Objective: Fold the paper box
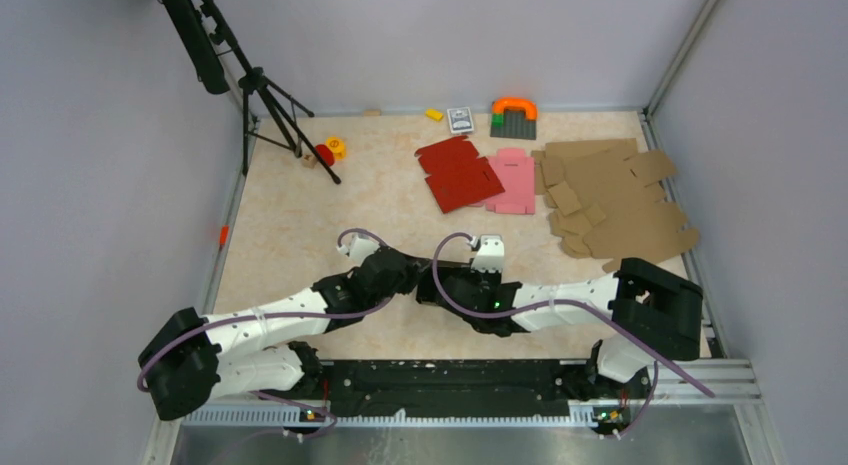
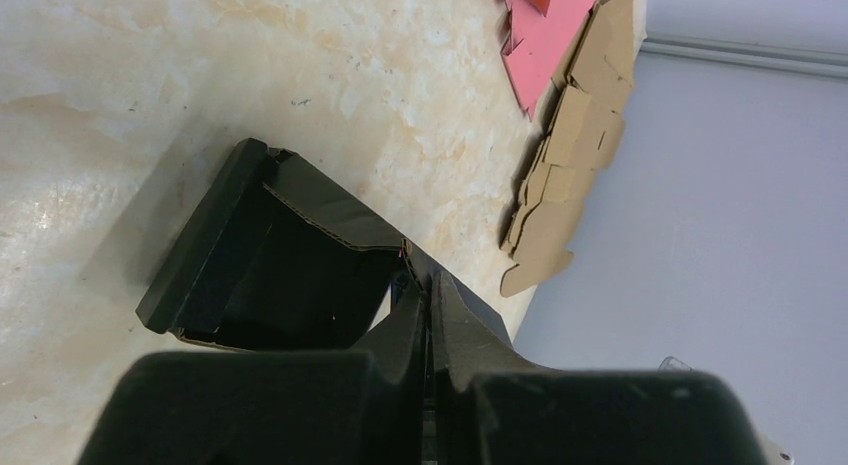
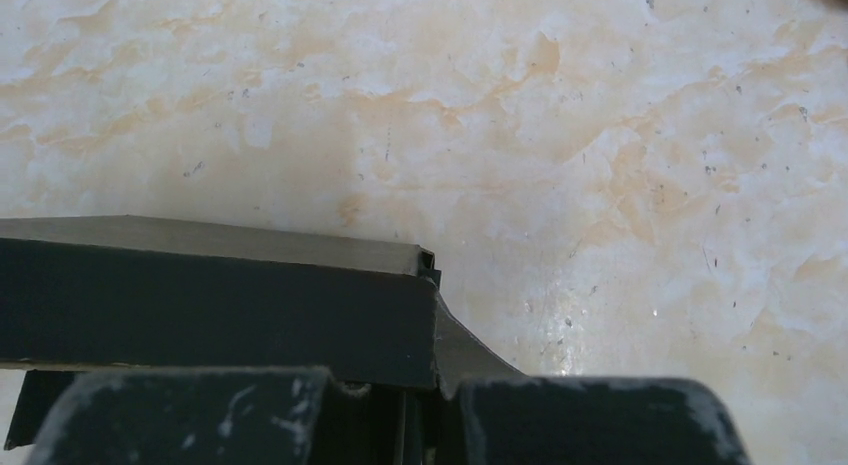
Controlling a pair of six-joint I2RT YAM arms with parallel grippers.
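Note:
A black paper box [image 2: 300, 285] with an open top sits at the front centre of the table, largely hidden under both arms in the top view. My left gripper is shut at the box's corner, where an inner flap [image 2: 330, 200] meets the wall; whether cardboard is between its fingertips I cannot tell. My right gripper is shut against the box's other end, just at a folded wall [image 3: 200, 305]; its fingertips are mostly hidden, with nothing clearly held.
Red cardboard [image 1: 460, 185], pink cardboard [image 1: 515, 195] and brown sheets [image 1: 620, 205] lie at the back and right. A tripod [image 1: 270, 105] and small toys stand at the back left. The table's left half is mostly clear.

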